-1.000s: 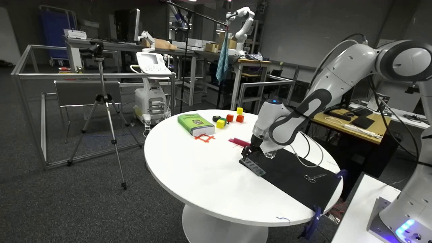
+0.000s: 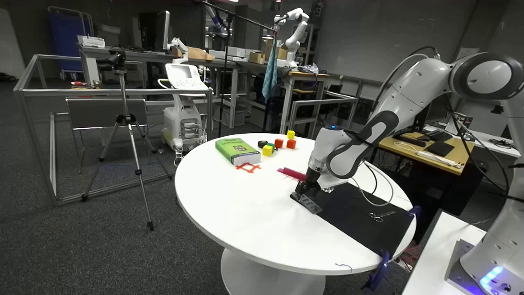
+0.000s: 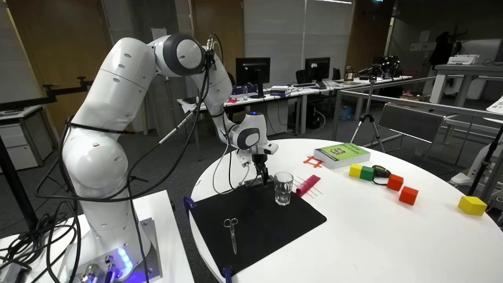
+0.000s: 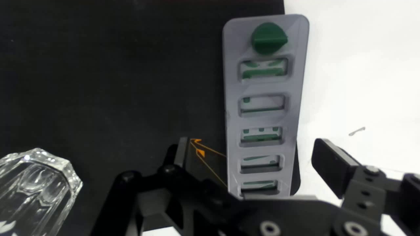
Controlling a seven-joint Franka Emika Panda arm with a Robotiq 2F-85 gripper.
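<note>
A long grey slotted holder (image 4: 262, 118) with a round green knob (image 4: 269, 38) at one end lies along the edge of a black mat (image 4: 118, 86). Green patches show through its slots. My gripper is open over its far end, with one finger (image 4: 181, 151) on the mat side and the other finger (image 4: 326, 157) over the white table side. Nothing is clamped between them. In exterior view 1 the gripper (image 2: 300, 187) is low over the same holder (image 2: 308, 203). Whether the fingertips touch anything is unclear.
A clear glass (image 3: 283, 188) stands on the mat close to the gripper. Scissors (image 3: 231, 234) lie on the mat. Beyond are a pink roll (image 3: 307, 185), a red frame (image 3: 313, 162), a green book (image 3: 342, 155) and several coloured blocks (image 3: 408, 195). The front of the white table (image 2: 231, 221) is clear.
Compared with a second ago, the arm and gripper have shifted slightly downward in exterior view 1. The holder and the other objects appear where they were.
</note>
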